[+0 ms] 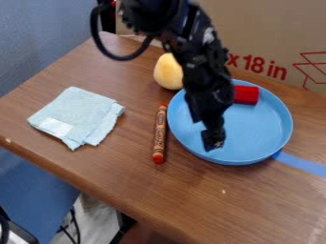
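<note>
My black gripper (212,124) hangs down over the left half of a blue plate (262,133), its fingertips low above the plate's surface; whether it is open or shut is hard to tell. On the plate's back right lies a red block (246,93), partly behind the arm. A brown and orange stick with a red end (159,143) lies left of the plate. A yellow round object (167,72) sits behind, partly hidden by the arm.
A folded pale blue cloth (76,117) lies on the wooden table (140,191) at the left. A cardboard box (274,38) stands at the back. Blue tape (306,164) runs right of the plate.
</note>
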